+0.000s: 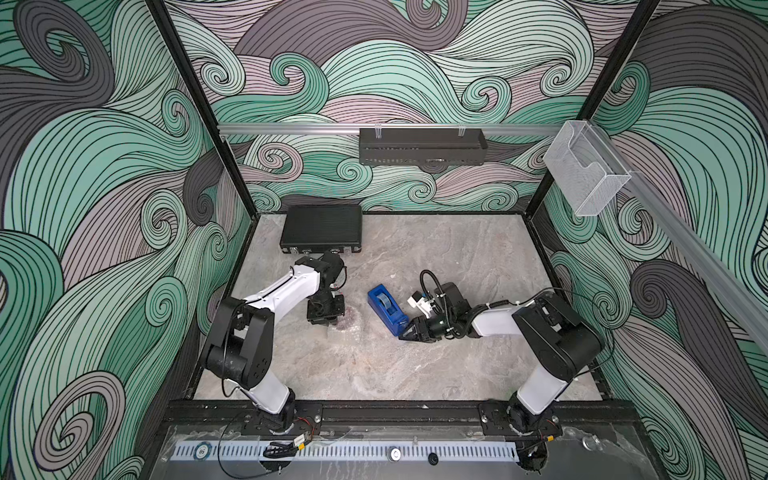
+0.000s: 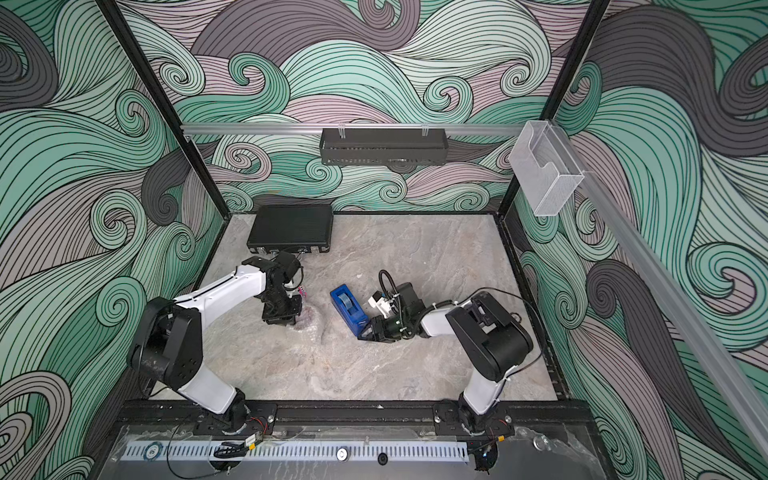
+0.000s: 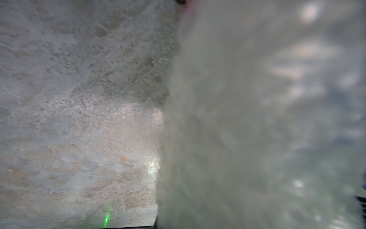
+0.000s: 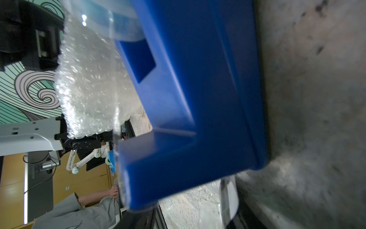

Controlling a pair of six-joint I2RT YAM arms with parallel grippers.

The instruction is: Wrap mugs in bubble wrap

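My left gripper (image 1: 326, 313) is shut on a clear bubble-wrap bundle (image 1: 347, 318) resting low over the left-middle of the table. The bundle's bubble wrap (image 3: 259, 133) fills the right half of the left wrist view, blurred; any mug inside is hidden. A blue tape dispenser (image 1: 387, 309) with a clear roll lies between the arms. My right gripper (image 1: 406, 331) is at the dispenser's near end. In the right wrist view its dark fingers (image 4: 247, 217) stand apart below the dispenser's end, and a strip of clear tape (image 4: 229, 198) hangs by one of them.
A closed black case (image 1: 321, 228) sits at the back left, behind the left arm. A wire basket (image 1: 586, 169) hangs on the right rail and a dark tray (image 1: 422, 147) on the back one. The back right of the table is clear.
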